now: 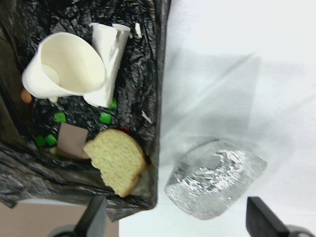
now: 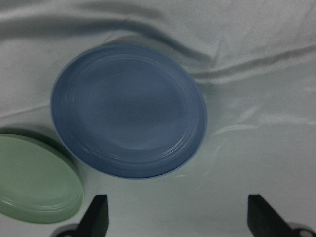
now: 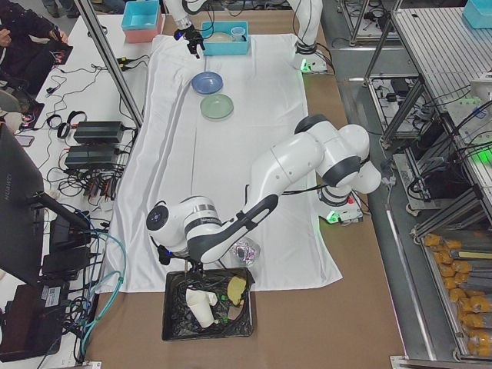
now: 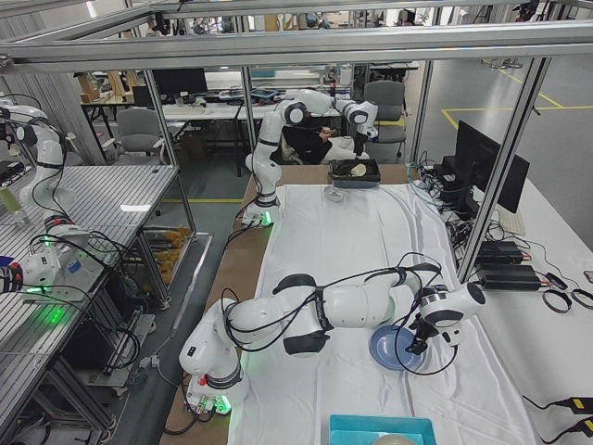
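Note:
A black bag-lined bin (image 3: 174, 307) holds a white cup (image 1: 66, 64), a white rolled item (image 1: 106, 74), a piece of bread (image 1: 116, 160), a brown piece (image 1: 71, 140) and green bits. My left gripper is open above the bin's edge, nothing between its fingers. A crumpled clear wrapper (image 1: 215, 177) lies on the cloth beside the bin. At the other end, my right gripper stands open above a blue plate (image 2: 128, 111) and a green plate (image 2: 39, 180).
A blue container (image 3: 227, 48) with items stands beyond the plates. The middle of the white cloth (image 3: 200, 154) is clear. Cables and monitors fill the side table.

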